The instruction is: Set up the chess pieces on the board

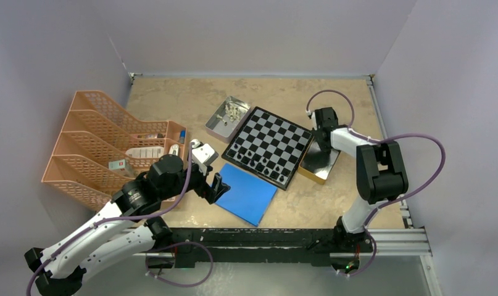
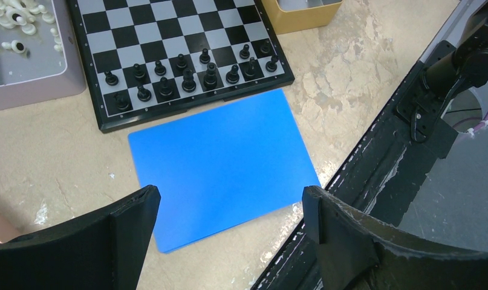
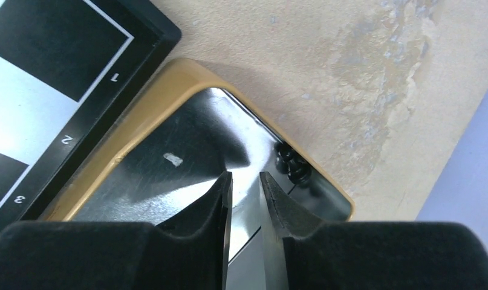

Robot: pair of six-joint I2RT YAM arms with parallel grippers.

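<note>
The chessboard (image 1: 268, 148) holds two rows of black pieces along its near side, also seen in the left wrist view (image 2: 210, 75). White pieces lie in a grey box (image 2: 25, 66) left of it. My right gripper is over the yellow box (image 3: 187, 84) right of the board, fingers part open with nothing visible between them; a black piece (image 3: 297, 168) lies by that box's inner wall, beyond the fingertips. My left gripper is open and empty above the blue mat (image 2: 223, 157).
An orange compartment organiser (image 1: 92, 160) with small items stands at the left. Free table shows behind the grey box and around the blue mat. Walls enclose the back and sides.
</note>
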